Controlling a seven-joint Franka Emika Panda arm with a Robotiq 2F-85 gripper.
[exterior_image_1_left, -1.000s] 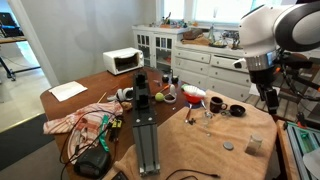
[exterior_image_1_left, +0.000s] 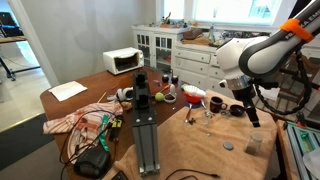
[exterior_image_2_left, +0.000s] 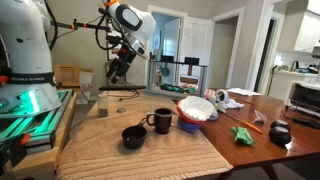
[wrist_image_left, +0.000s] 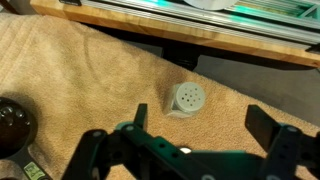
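Note:
A small pale cylinder (wrist_image_left: 185, 98) stands on the brown mat below my gripper, which is open with nothing between its fingers. In the wrist view the cylinder appears between the finger directions, slightly ahead of the fingertips. From the first exterior view, the cylinder (exterior_image_1_left: 254, 144) is near the table edge, with the gripper above it. The second exterior view also has the gripper (exterior_image_2_left: 118, 73) well clear of the cylinder (exterior_image_2_left: 102, 106).
A black mug (exterior_image_2_left: 160, 121) and a dark bowl (exterior_image_2_left: 134, 137) stand on the mat. Behind them is a red-and-white bowl (exterior_image_2_left: 196, 110). A dark pan (wrist_image_left: 16, 125) shows at the wrist view's left. A tall dark post (exterior_image_1_left: 145, 130) rises nearer the first exterior camera.
My arm has come down and shifted left in the first exterior view, bringing the gripper closer to the cylinder. The cylinder has stayed put.

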